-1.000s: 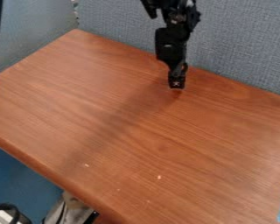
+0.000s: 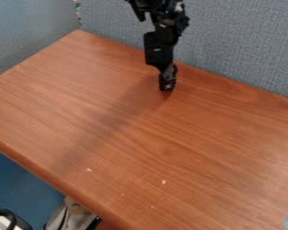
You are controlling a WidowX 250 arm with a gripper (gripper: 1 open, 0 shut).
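Observation:
A black robot arm reaches down from the top centre of the camera view, its gripper (image 2: 167, 81) hanging just over the back part of a bare wooden table (image 2: 134, 153). The fingertips are small and dark, so whether they touch the top or how far apart they stand is unclear. No object shows at the gripper.
The tabletop is clear apart from a few tiny pale specks. Grey fabric partitions (image 2: 237, 49) stand behind and to the left. At the bottom left, beyond the table edge, are cables and pale items on a blue floor (image 2: 21, 184).
The arm and gripper have moved left along the back of the table, at about the same height in the picture.

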